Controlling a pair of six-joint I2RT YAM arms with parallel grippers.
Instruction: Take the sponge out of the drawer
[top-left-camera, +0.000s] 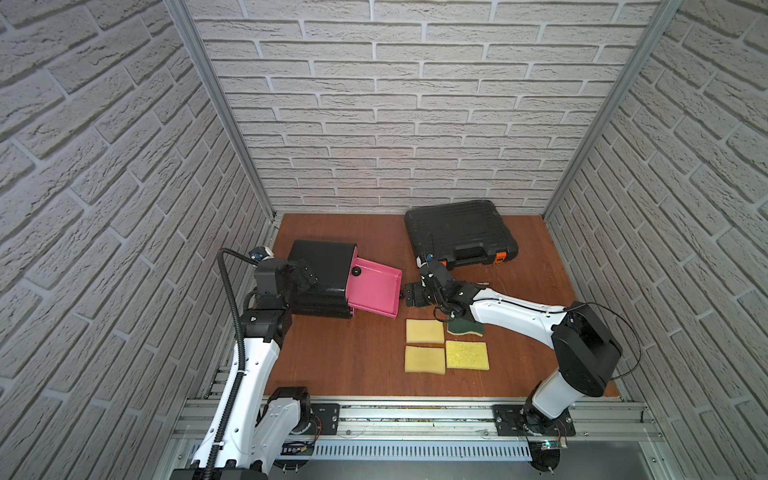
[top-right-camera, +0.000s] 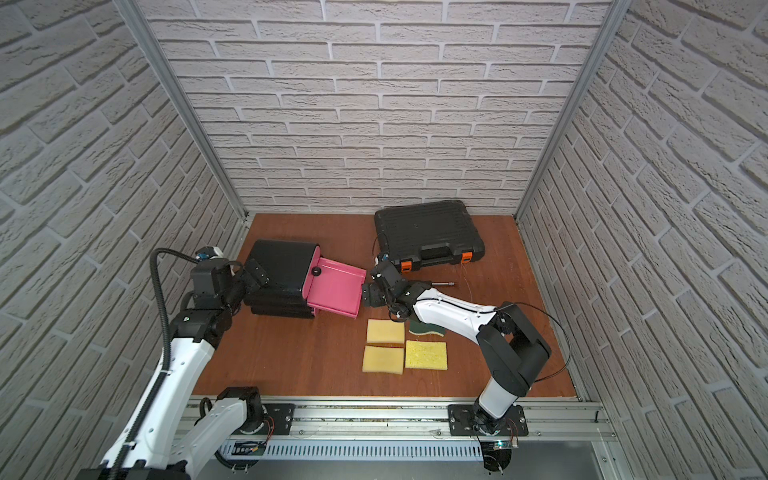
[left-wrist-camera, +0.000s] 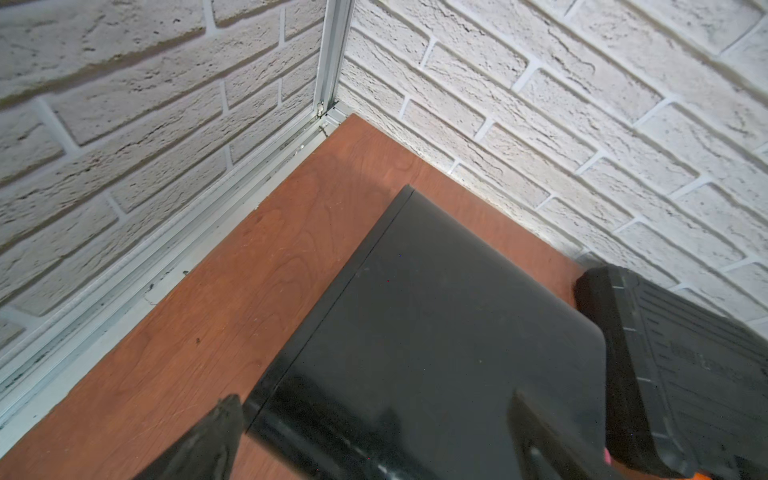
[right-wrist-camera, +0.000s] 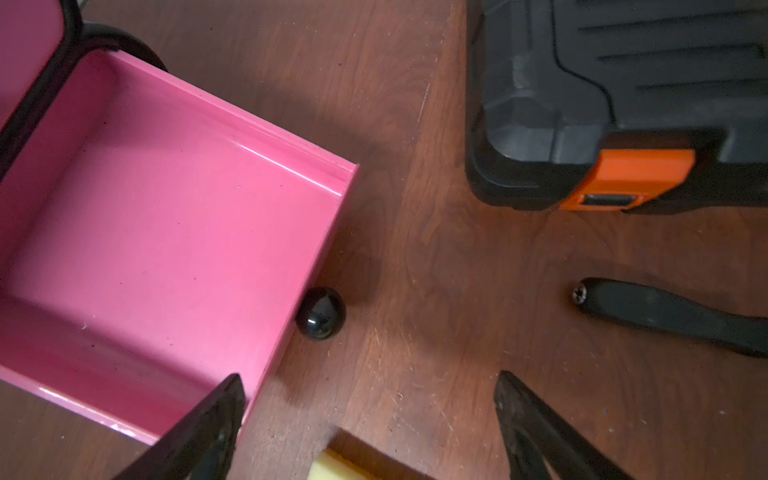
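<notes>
The pink drawer (right-wrist-camera: 184, 192) is pulled out of the black cabinet (left-wrist-camera: 448, 344), and its inside looks empty. Three yellow sponges lie flat on the table: one (top-left-camera: 425, 331) near the drawer, another (top-left-camera: 425, 360) in front of it, and a third (top-left-camera: 467, 355) to the right. My left gripper hovers over the cabinet's top with its fingers wide apart and nothing between them. Just right of the drawer front, my right gripper has a gap between its fingers and holds nothing. A round black knob (right-wrist-camera: 321, 313) sits on the drawer front.
A black toolbox (top-left-camera: 460, 228) with orange latches stands at the back. A dark-handled tool (right-wrist-camera: 672, 312) and a dark green piece (top-right-camera: 425, 327) lie near the right arm. The table's front left is clear.
</notes>
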